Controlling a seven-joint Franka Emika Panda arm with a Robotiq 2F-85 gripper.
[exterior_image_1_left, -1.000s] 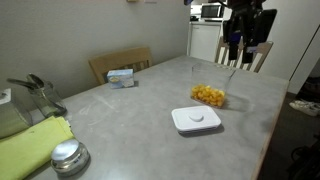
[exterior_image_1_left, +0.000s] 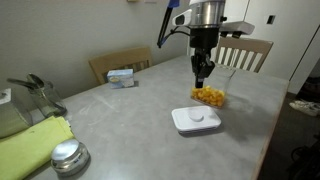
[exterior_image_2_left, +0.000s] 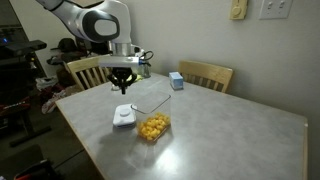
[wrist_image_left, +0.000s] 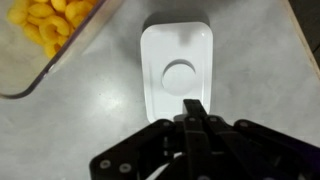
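Note:
A white rectangular lid (wrist_image_left: 176, 72) with a round raised knob in its middle lies flat on the grey table. Nearby is a clear container (exterior_image_2_left: 152, 124) holding yellow-orange pieces (exterior_image_1_left: 208, 96). My gripper is shut, pointing down above the lid in the wrist view, its tips overlapping the lid's near part. Nothing shows between its fingers. From the first exterior view, the gripper (exterior_image_1_left: 203, 80) hangs above the table, in front of the container and behind the lid, apart from both.
On the left stand a silver round tin (exterior_image_1_left: 70, 157), a yellow-green cloth (exterior_image_1_left: 35, 146) and a clear container (exterior_image_1_left: 45, 98) with contents. A light blue box (exterior_image_1_left: 121, 78) sits at the back edge near a wooden chair (exterior_image_1_left: 112, 63). The table's middle is bare.
In the first exterior view my gripper has moved left and down, from right of the container to above the area by the lid. Lid and container have stayed put.

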